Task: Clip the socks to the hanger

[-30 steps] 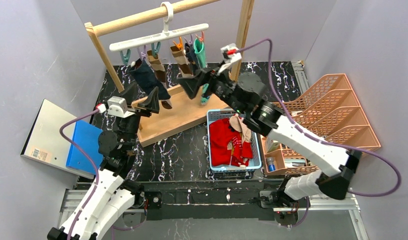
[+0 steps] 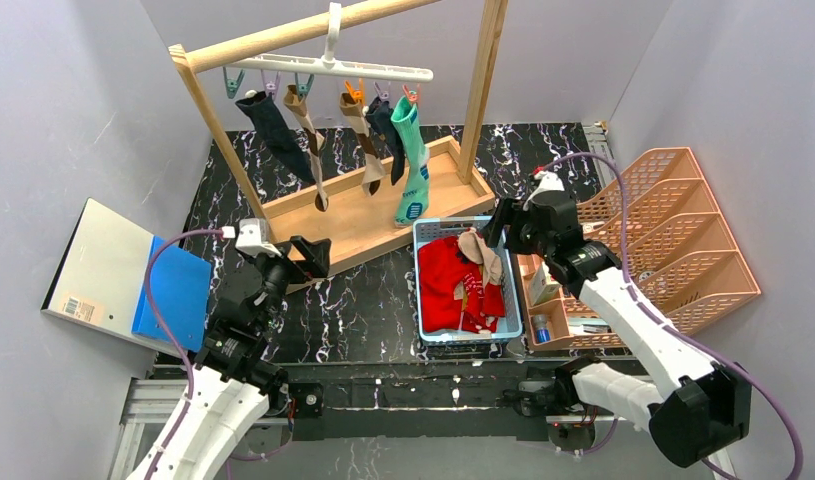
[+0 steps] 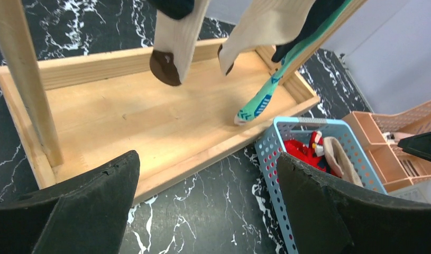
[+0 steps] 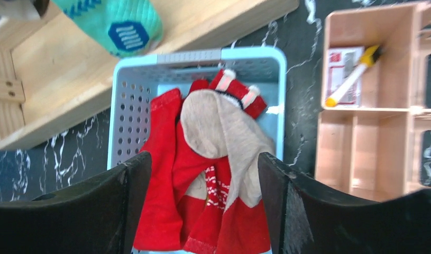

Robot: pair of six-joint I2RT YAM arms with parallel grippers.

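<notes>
A white hanger [image 2: 328,67] hangs on the wooden frame with several socks clipped along it: a navy sock [image 2: 271,135], brown-and-cream socks [image 2: 363,140], a dark one and a teal sock [image 2: 413,160]. A blue basket [image 2: 420,320] holds red clothing [image 4: 160,211] with a beige piece [image 4: 213,121] on top. My left gripper [image 2: 308,255] is open with nothing between its fingers, low beside the wooden tray's left part. My right gripper [image 2: 503,225] hangs over the basket's back right; in the right wrist view its fingers stand apart above the clothing, holding nothing.
The wooden tray [image 2: 333,260] lies beneath the socks. An orange organiser [image 2: 683,220] with small items stands right of the basket. A blue board [image 2: 173,290] and a pale panel lean at the left. Dark marble counter is free between left arm and basket.
My right gripper has moved from near the hanging socks rightward and down to above the basket. My left gripper has lowered and shifted slightly. The socks swing a little.
</notes>
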